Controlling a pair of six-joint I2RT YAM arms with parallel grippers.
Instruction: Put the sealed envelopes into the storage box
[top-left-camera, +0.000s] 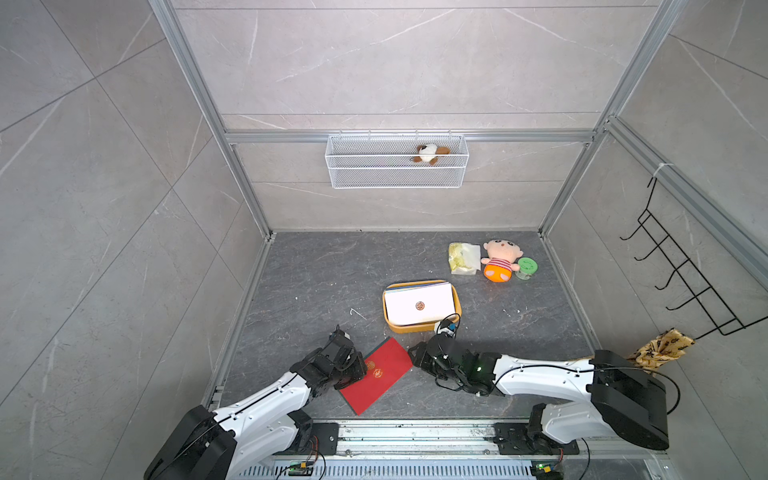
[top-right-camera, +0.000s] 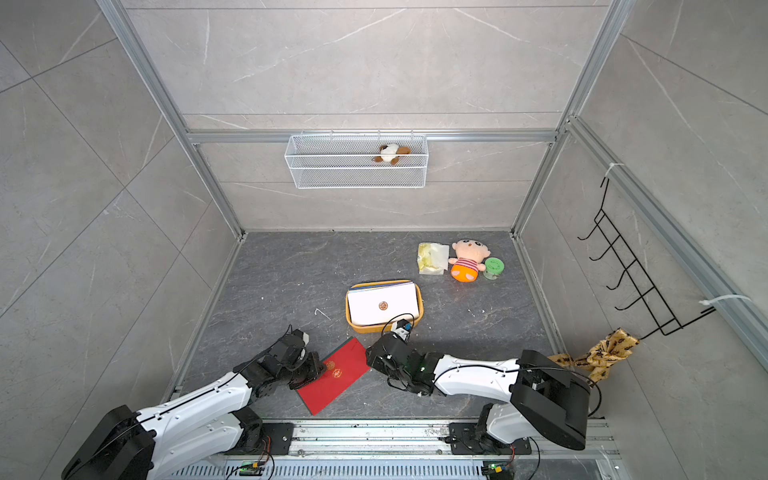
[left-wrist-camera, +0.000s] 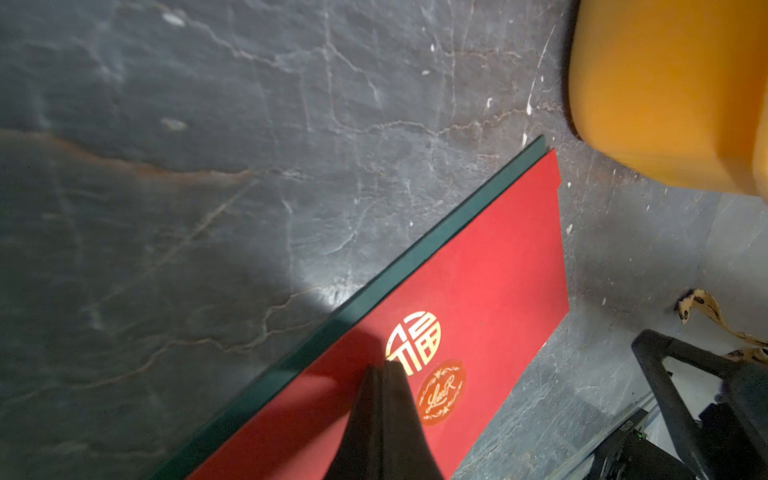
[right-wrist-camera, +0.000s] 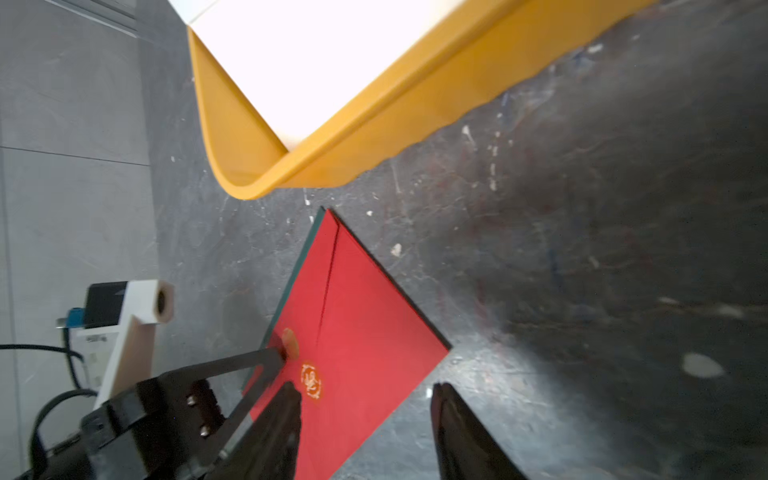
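On the front of the table lies a red envelope (top-left-camera: 384, 377) with gold marks, a dark green edge showing under it. My left gripper is shut, its fingertips over the red envelope beside the gold character; nothing shows between them. My right gripper stands open near the envelope's right end, with empty space between its fingers. Just behind the envelope is the orange storage box (top-left-camera: 411, 328), holding a white envelope (top-left-camera: 428, 300) with a round brown seal on top.
A pink doll (top-left-camera: 500, 260), a yellow-white packet (top-left-camera: 464, 258) and a green-lidded jar (top-left-camera: 526, 267) are at the back right. A thin, bent white shape (top-left-camera: 357, 313) lies left of the box. The back left of the table is clear.
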